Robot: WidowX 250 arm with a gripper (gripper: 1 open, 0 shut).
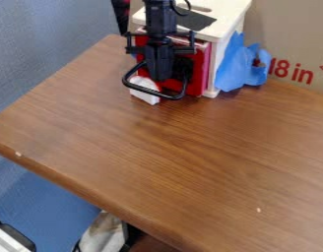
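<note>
A white box (216, 20) stands at the back of the wooden table, with a red panel (196, 79) on its front and blue material (240, 67) at its right side. My black gripper (164, 69) is in front of the red panel, and a black loop hangs round its lower part. A small white object (142, 89) lies low at its left. The fingertips are too dark and hidden to show whether they are open or shut.
The wooden table (164, 167) is bare across the middle and front. A cardboard surface (295, 39) with red lettering stands behind at the right. A grey-blue surface lies beyond the table's left edge.
</note>
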